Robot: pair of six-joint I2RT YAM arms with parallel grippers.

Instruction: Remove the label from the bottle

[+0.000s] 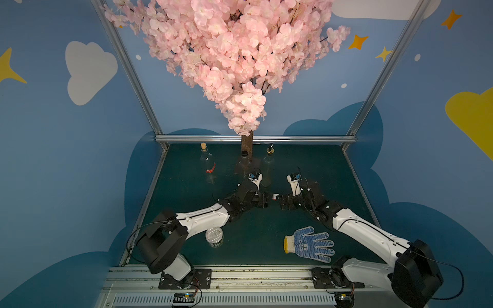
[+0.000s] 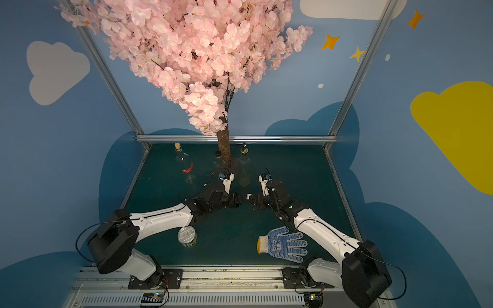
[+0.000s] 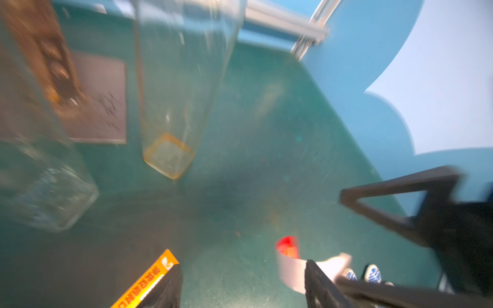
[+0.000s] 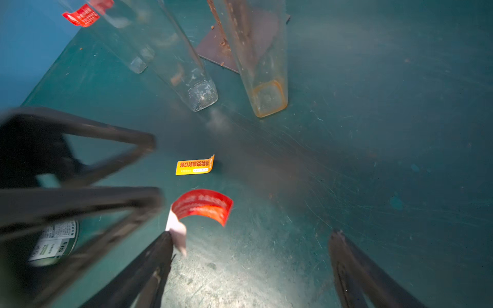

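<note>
A curled red label [image 4: 202, 202] with a white back clings to one finger [image 4: 149, 272] of my right gripper. The fingers stand open, and the label does not reach the other finger. In the left wrist view the same label [image 3: 293, 269] shows beside the open left gripper; it seems clear of that gripper's fingers. A yellow label [image 4: 195, 165], one end curled up, appears to lie on the table. At the back left a corked bottle [image 1: 207, 160] carries a red label [image 1: 211, 169]. Two other clear bottles, dark-capped [image 1: 244, 163] and pourer-topped [image 1: 268, 164], show no label.
A can [image 1: 214, 236] stands front left, and a blue glove [image 1: 310, 244] lies front right. The tree trunk [image 1: 247, 143] rises behind the bottles. Both grippers are close together mid-table. The back right side of the table [image 1: 344, 205] is clear.
</note>
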